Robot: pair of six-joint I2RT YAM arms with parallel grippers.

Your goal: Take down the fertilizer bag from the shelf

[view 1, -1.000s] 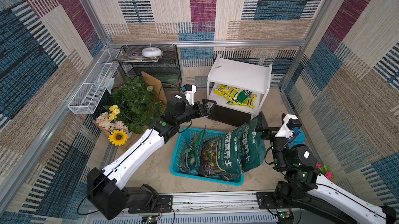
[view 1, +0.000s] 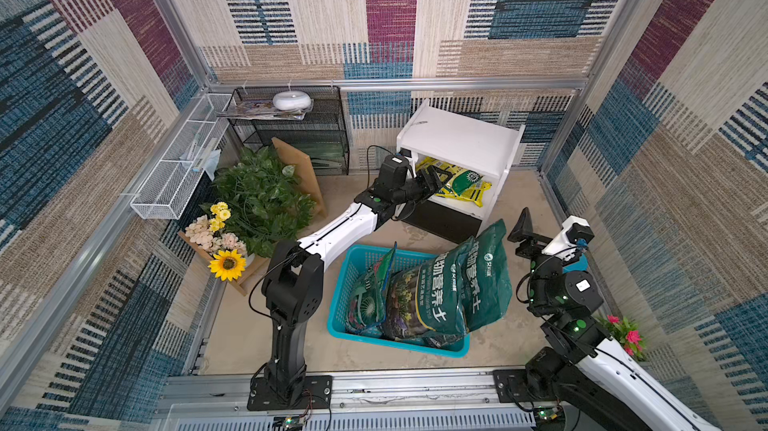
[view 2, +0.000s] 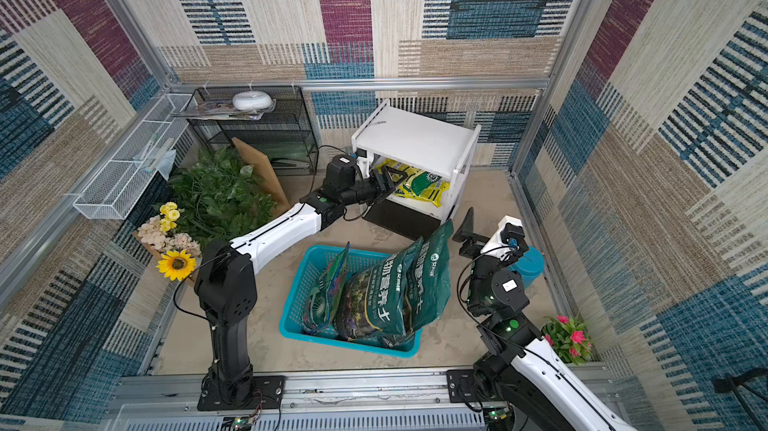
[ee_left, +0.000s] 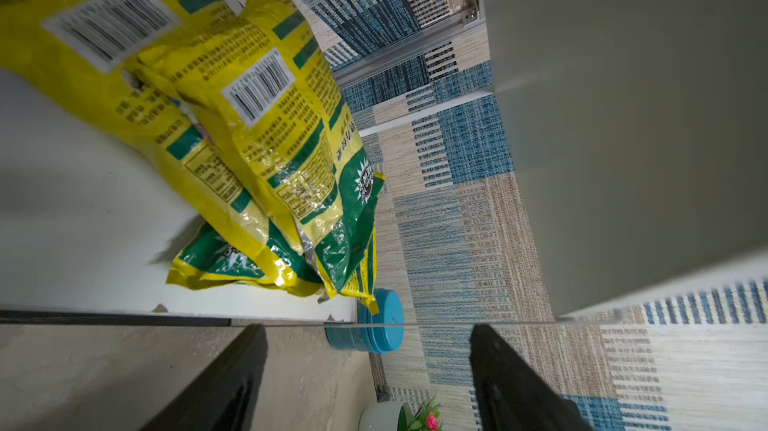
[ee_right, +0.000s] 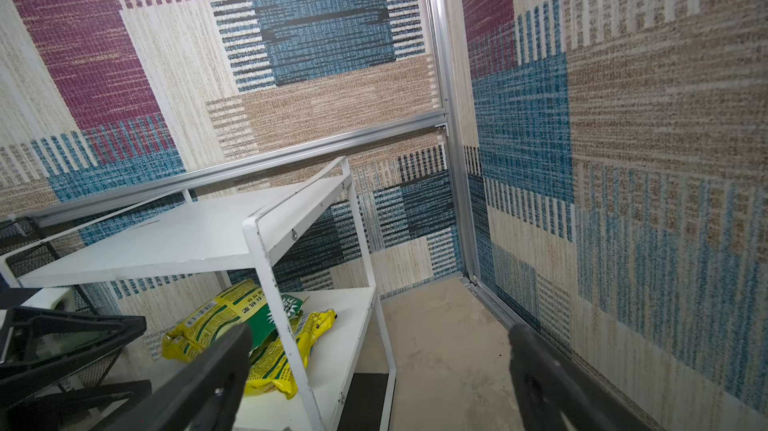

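Yellow-and-green fertilizer bags [ee_left: 280, 135] lie overlapping on the lower level of the white shelf [view 1: 464, 135], under its top board. In the left wrist view the upper bag shows a barcode and a green end. My left gripper [view 1: 438, 178] has its fingertips at the shelf's left front opening, close to the bags. Its fingers [ee_left: 228, 383] stand apart, with no bag between them. My right gripper is open and empty, to the front right of the shelf. From above, the left gripper hides a little of the bags' left end.
A turquoise basket [view 1: 342, 303] holding several dark green soil bags [view 1: 484, 279] stands in front of the shelf. At left are a leafy plant [view 1: 264, 199] and a sunflower [view 1: 228, 264]. A blue container [view 2: 528, 264] sits near the right arm.
My left arm has swung right and reached toward the shelf, bringing its gripper to the bags. The right arm shifted slightly right and toward the back. The bags look nearly unmoved.
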